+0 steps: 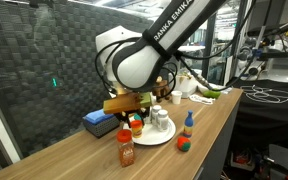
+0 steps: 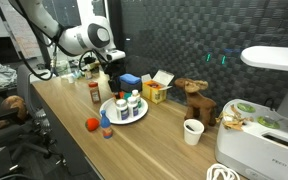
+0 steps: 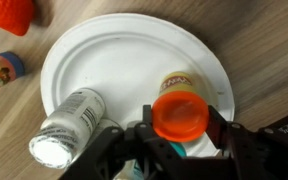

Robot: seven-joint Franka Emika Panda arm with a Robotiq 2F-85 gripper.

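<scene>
A small yellow can with an orange lid (image 3: 180,117) stands on the white plate (image 3: 104,50). My gripper is shut on this can, with one dark finger on each side of the lid in the wrist view. From exterior view 1, the gripper (image 1: 134,119) reaches down to the can (image 1: 136,128) at the plate's left side. A white bottle (image 3: 72,125) lies left of the can in the wrist view. Much of the can's body is hidden under its lid.
Left of the plate stands a red-lidded jar (image 1: 126,148). A blue bottle (image 2: 105,125) and a red ball (image 2: 92,124) sit near the counter edge. Behind are a blue box (image 2: 131,79), a snack box (image 2: 157,88) and a brown plush animal (image 2: 197,102). Bare wood shows at the counter's left.
</scene>
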